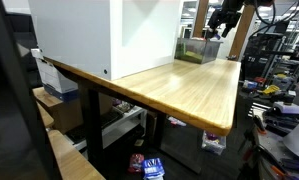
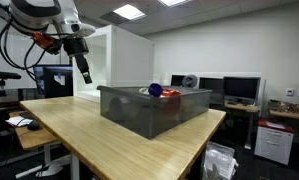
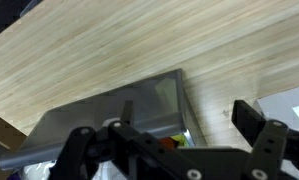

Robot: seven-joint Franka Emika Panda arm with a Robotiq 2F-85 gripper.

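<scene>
My gripper is open, its two dark fingers wide apart with nothing between them. In the wrist view it looks down over a corner of a grey open box (image 3: 154, 97). In exterior view 2 the gripper (image 2: 83, 75) hangs above the wooden table, at the near left end of the same grey box (image 2: 129, 111). A dark blue round item (image 2: 155, 90) and something red and white (image 2: 170, 93) show above the box's rim. The rest of its contents is hidden by the walls.
A tall white panel (image 2: 126, 60) stands behind the box. The wooden table top (image 2: 74, 116) is bare in front of the box and to its left. In the wrist view a white surface (image 3: 288, 104) lies at the right.
</scene>
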